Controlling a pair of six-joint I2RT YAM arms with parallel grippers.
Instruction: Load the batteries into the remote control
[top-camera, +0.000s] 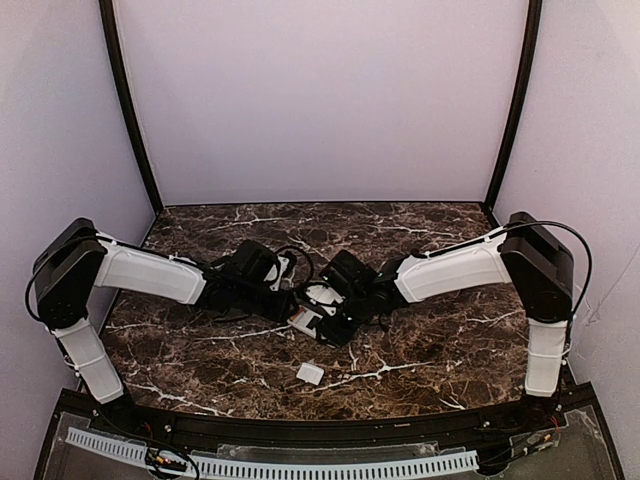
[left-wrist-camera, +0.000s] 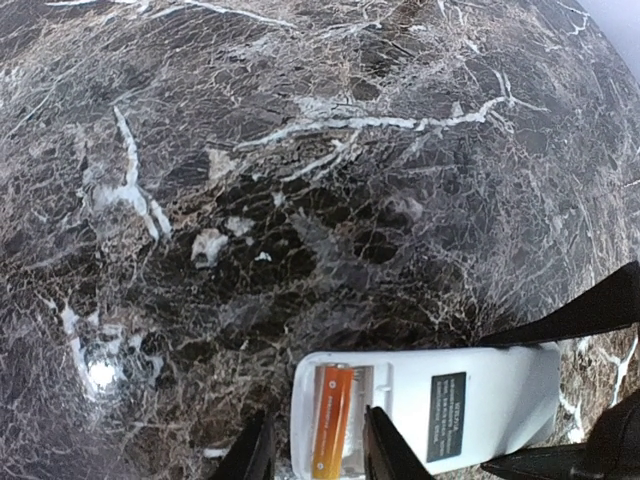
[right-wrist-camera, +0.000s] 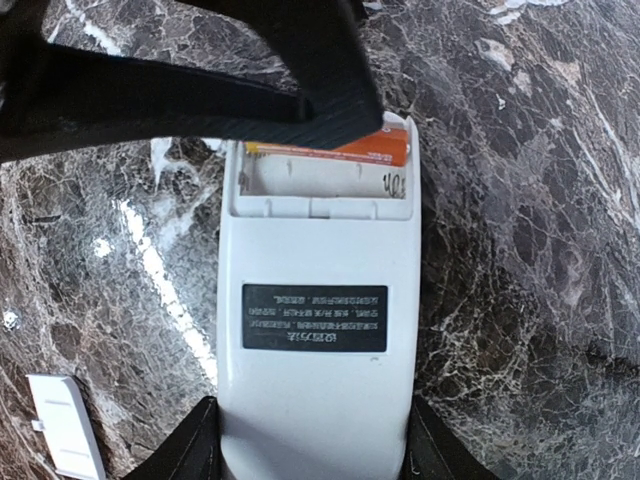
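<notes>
The white remote (right-wrist-camera: 315, 390) lies back-up, battery compartment exposed, with my right gripper shut on its lower end. An orange battery sits along the outer side of the compartment; in the right wrist view the rest of the compartment (right-wrist-camera: 310, 180) looks empty. My left gripper is over the compartment end, part open, its fingertips either side of the battery in the left wrist view; whether they touch it I cannot tell. Its dark fingers partly cover the battery in the right wrist view.
The white battery cover (top-camera: 310, 372) lies on the marble table (top-camera: 440, 360) in front of the remote, nearer the front edge. The back and both front sides of the table are clear.
</notes>
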